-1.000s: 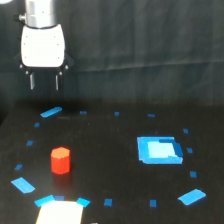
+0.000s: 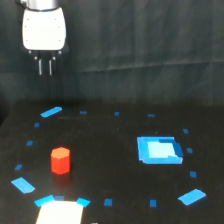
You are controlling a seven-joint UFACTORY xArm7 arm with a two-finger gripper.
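Note:
At the upper left, high over the far side of the black table, hangs my gripper (image 2: 45, 68), pointing down. Two thin light finger edges show close together against the dark backdrop. A clear dark gap shows between them, and no object is visible at them. A red block (image 2: 60, 161) rests on the table at left, well below and clear of the gripper. To the right lies a blue-edged square holder (image 2: 144, 151) with a white centre (image 2: 161, 150).
A bright whitish block (image 2: 60, 213) is cut off by the bottom edge at left. Blue tape strips (image 2: 192, 197) and several small blue marks dot the table. Open table lies between the red block and the blue-edged square.
The gripper has risen slightly, and its fingers have come much closer together. The red block, the blue-edged square and the whitish block look unmoved.

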